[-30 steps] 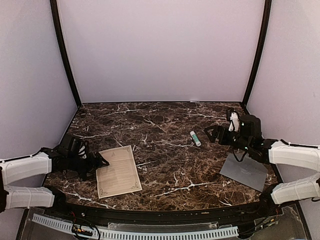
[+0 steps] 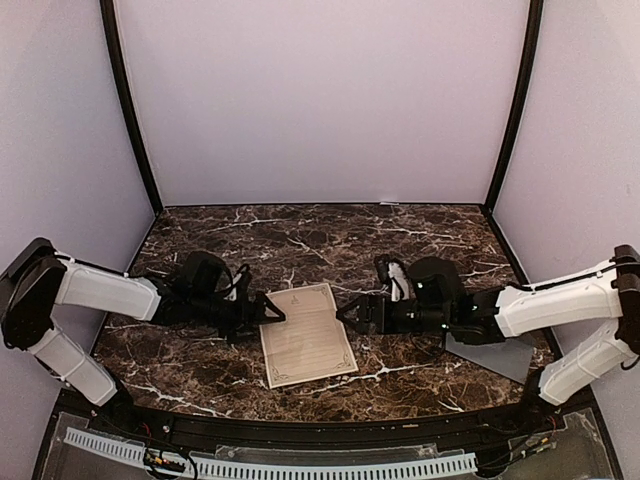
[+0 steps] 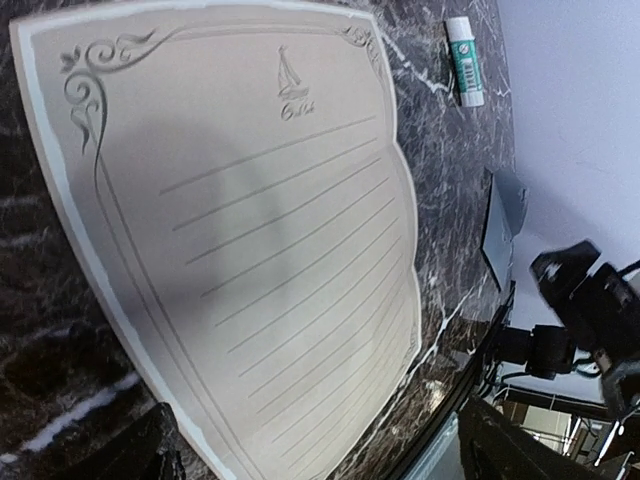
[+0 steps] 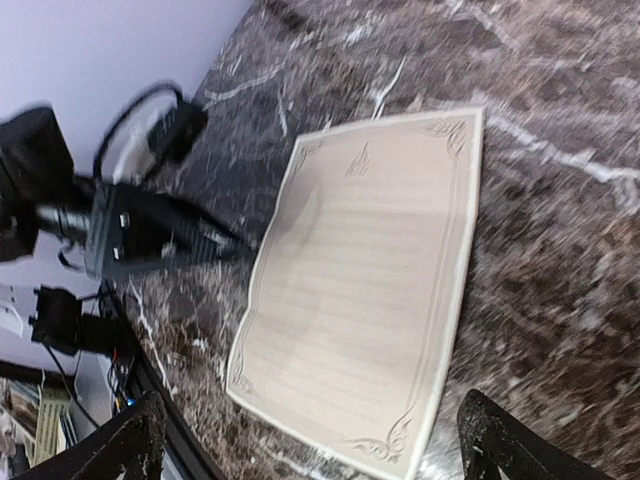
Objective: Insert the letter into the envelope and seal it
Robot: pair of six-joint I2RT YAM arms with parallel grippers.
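The cream letter [image 2: 308,340], ruled and with an ornate border, lies flat on the dark marbled table at the front middle. My left gripper [image 2: 274,309] is at its upper left edge, fingers open; in the left wrist view the letter [image 3: 250,220] fills much of the picture below the fingers. Across from it, my right gripper [image 2: 350,316] stands open by the letter's right edge. Neither gripper visibly pinches the paper. A flat grey piece, seemingly the envelope [image 2: 495,358], rests at the front right, partly under the right arm.
A white and green glue stick [image 3: 465,60] lies on the table beyond the letter; the right gripper hides it from above. The back of the table [image 2: 300,235] is clear, as is the front left.
The letter has slid right toward the middle and turned slightly, with my left gripper moving right alongside it. My right gripper has come far left and forward, over where the glue stick showed.
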